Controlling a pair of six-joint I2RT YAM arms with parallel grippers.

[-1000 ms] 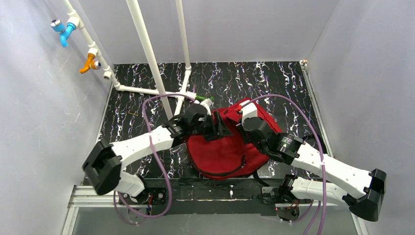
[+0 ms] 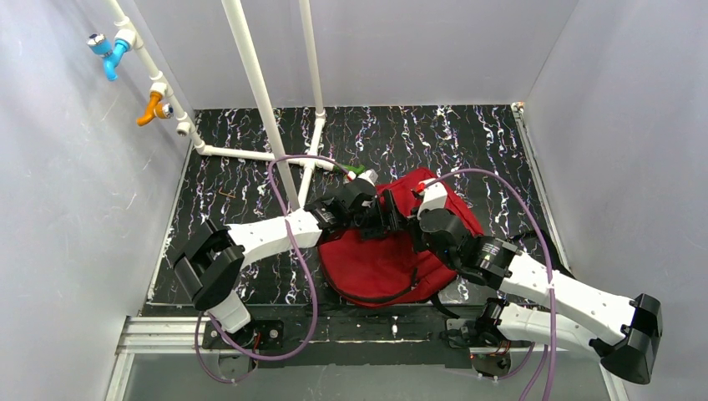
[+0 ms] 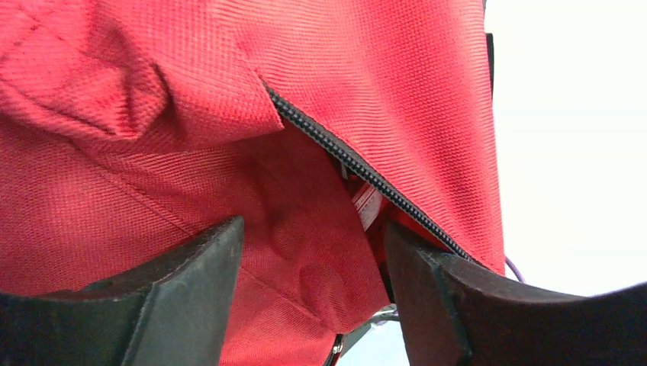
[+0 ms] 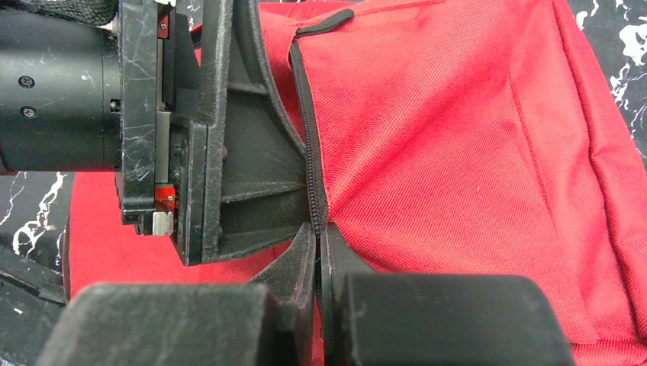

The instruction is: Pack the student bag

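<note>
A red bag [image 2: 376, 267] lies on the dark marbled table, its flap raised and its black zipper edge [image 4: 310, 130] showing. My right gripper is shut on that zipper edge. In the left wrist view my left gripper is open over the bag, one finger [image 3: 420, 267] close to the zippered opening, the other over the red cloth [image 3: 152, 206]. Whether it touches the cloth I cannot tell. Something pale and reddish shows in the dark gap behind the zipper; most of the inside is hidden.
White pipes [image 2: 250, 75] rise behind the left arm, with a blue tap [image 2: 111, 60] and an orange tap [image 2: 152, 109] on the left. A green object [image 2: 354, 170] lies behind the bag. Bare table [image 2: 467, 134] shows at the back right.
My left gripper has swung right, further over the bag and close beside the right gripper. The right gripper keeps its hold with barely any movement, and the bag stays in place.
</note>
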